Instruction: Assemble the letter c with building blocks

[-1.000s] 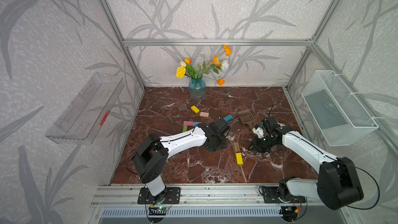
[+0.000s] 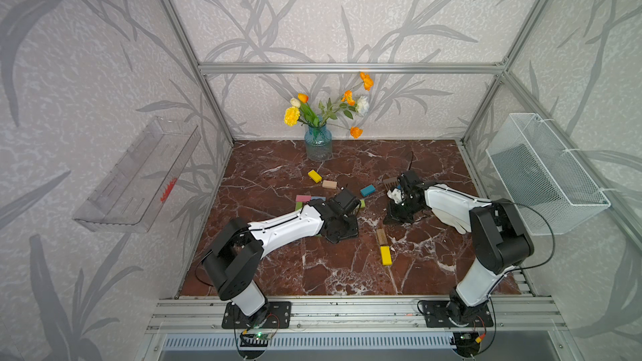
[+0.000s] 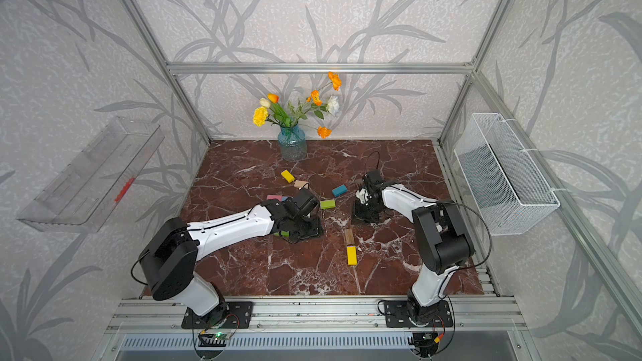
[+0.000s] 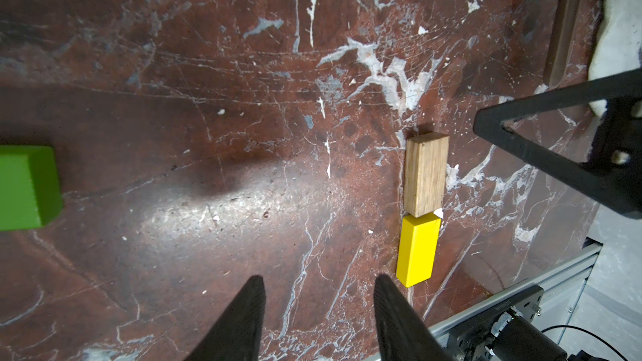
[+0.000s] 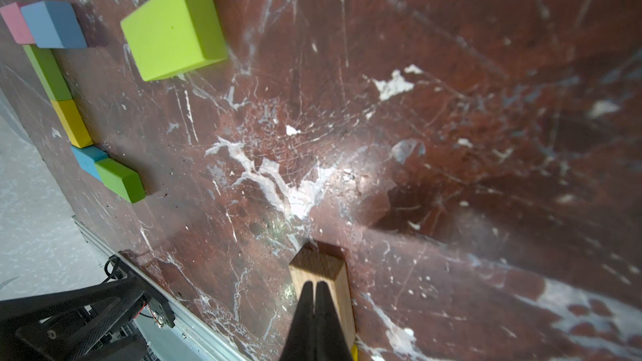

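A column of pink (image 5: 18, 23), blue (image 5: 55, 24), light green (image 5: 45, 70), yellow (image 5: 70, 120), blue and green (image 5: 119, 179) blocks lies left of centre, forming a bracket shape. My left gripper hangs open and empty over the table, near a green block at the left of its wrist view. A wooden block (image 4: 425, 173) and a yellow block (image 4: 417, 250) lie end to end at front centre. My right gripper is shut, nothing visible between its fingers, above the wooden block's far end; a lime block (image 5: 172, 30) lies beyond.
Loose yellow (image 2: 314, 176), pale wooden (image 2: 329, 184) and blue (image 2: 367, 190) blocks lie toward the back, near a vase of flowers (image 2: 318, 141). A slotted turner and white gloves (image 2: 452, 219) lie at right, partly under my right arm.
My right gripper has moved back and to the left. My left gripper has shifted slightly left. The blocks appear unmoved.
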